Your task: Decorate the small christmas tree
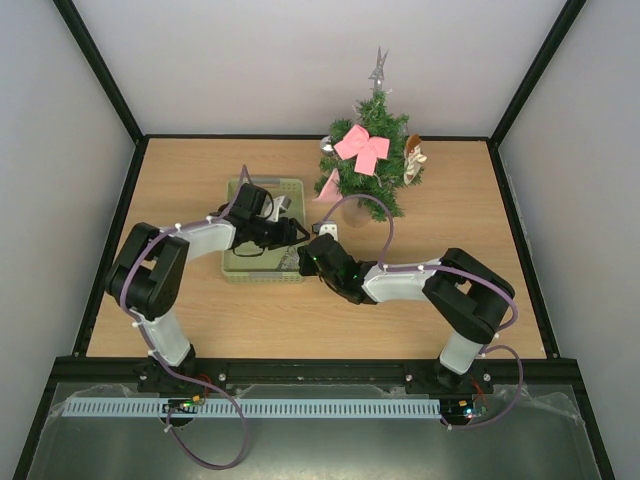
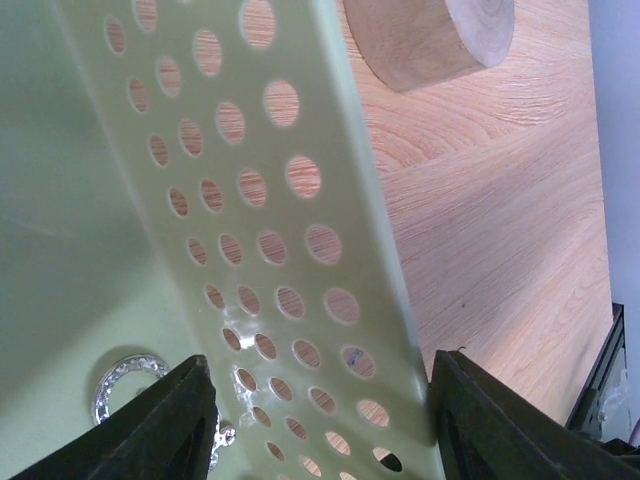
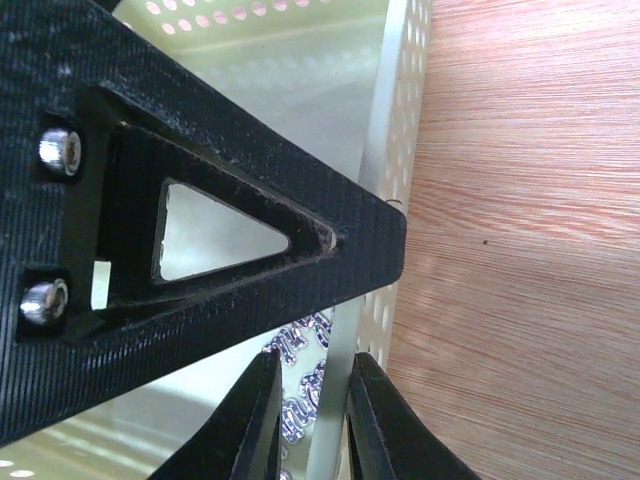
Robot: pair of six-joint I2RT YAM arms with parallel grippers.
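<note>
The small tree (image 1: 385, 140) stands at the back right with pink bows and a silver top. A pale green basket (image 1: 265, 276) holds silver glittery ornaments (image 3: 300, 410), partly hidden. My left gripper is part open over the basket's right wall, one finger inside and one at the wall's outer side; a silver piece (image 2: 120, 380) lies beside it. My right gripper is part open at the same wall, its fingertips either side of the rim. A large black finger of the other gripper crosses the right wrist view.
The tree's wooden base (image 2: 430, 35) stands just outside the basket, to its right. The two grippers are very close together at the basket's right side. The table (image 1: 460, 200) is clear at the far right and front.
</note>
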